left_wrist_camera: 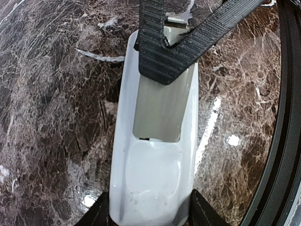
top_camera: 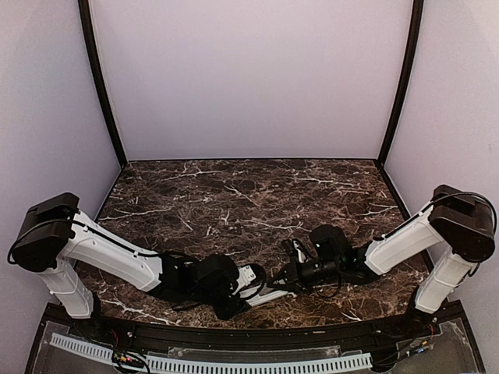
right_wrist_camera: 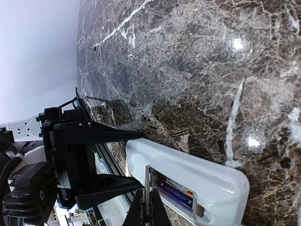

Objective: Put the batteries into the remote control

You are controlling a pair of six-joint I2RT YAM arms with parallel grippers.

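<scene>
On the table lies a white remote control (top_camera: 273,297), its battery side up. My left gripper has its fingers against both sides of one end of the remote. From the right wrist view a purple-wrapped battery (right_wrist_camera: 175,194) shows inside the open compartment, with part of another beside it. The far part of the compartment is hidden. A thin grey battery cover (left_wrist_camera: 160,113) stands tilted over the remote, its lower end at the compartment. My right gripper is shut on that cover, which shows edge-on there.
The dark marble table (top_camera: 257,202) is clear behind the arms. A black frame edge and a white slotted rail (top_camera: 257,365) run along the front, close to the remote.
</scene>
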